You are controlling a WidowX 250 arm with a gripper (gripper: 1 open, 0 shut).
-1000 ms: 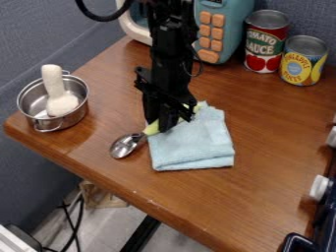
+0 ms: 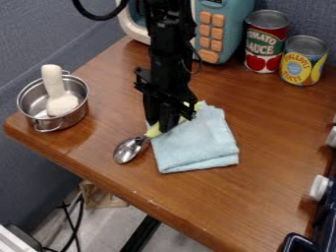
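Observation:
The black arm reaches down from the top to the middle of the wooden table, where its gripper (image 2: pixel 167 119) is low over a light blue cloth (image 2: pixel 197 148). A spoon (image 2: pixel 130 149) lies on the table at the cloth's left edge, its bowl outward and its handle running under the gripper. Something pale yellow shows at the fingertips. The black fingers overlap these things, so I cannot tell whether they are shut on any of them.
A steel pot (image 2: pixel 39 116) with a white pestle (image 2: pixel 53 82) stands at left. Two cans (image 2: pixel 264 49) (image 2: pixel 304 68) and a teal toy (image 2: pixel 221 25) stand at the back. Dark equipment with white knobs lines the right edge. The front table is clear.
The cloth and spoon have shifted slightly to the right and toward the front.

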